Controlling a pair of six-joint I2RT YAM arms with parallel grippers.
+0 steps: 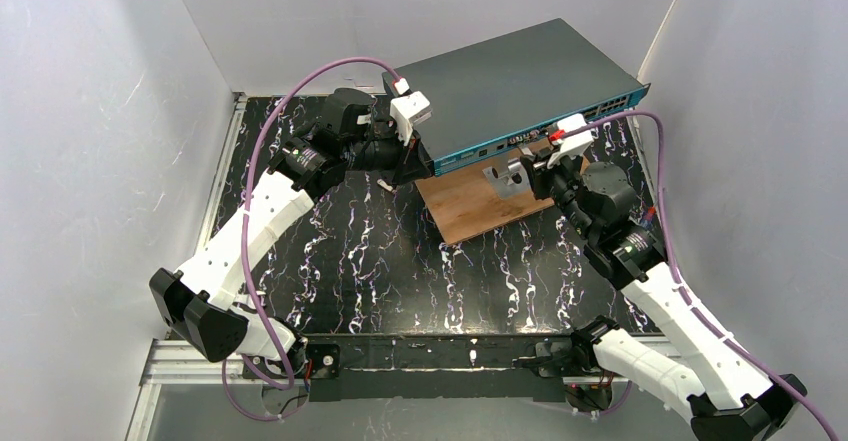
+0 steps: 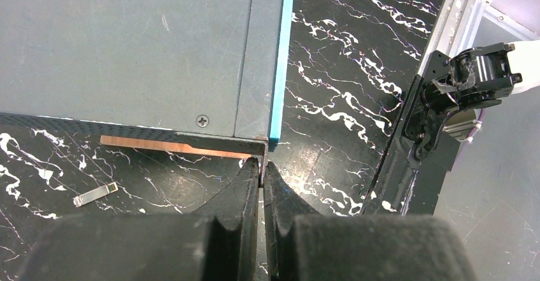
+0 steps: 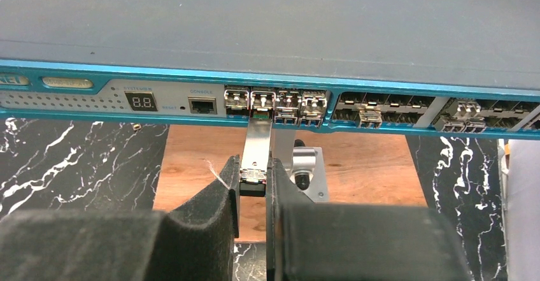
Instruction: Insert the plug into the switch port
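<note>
The grey switch [image 1: 505,71] has a teal front with a row of metal port cages [image 3: 288,107]. My right gripper holds a silver transceiver plug [image 3: 258,142], whose far end meets a cage just right of the console port [image 3: 203,106]; how deep it sits I cannot tell. My left gripper is shut at the switch's corner, its fingertips against the edge; anything between them is hard to make out.
A wooden board [image 1: 465,216] with a metal bracket [image 3: 312,172] lies under the switch. A loose silver module [image 2: 95,194] lies on the black marble table [image 1: 330,281].
</note>
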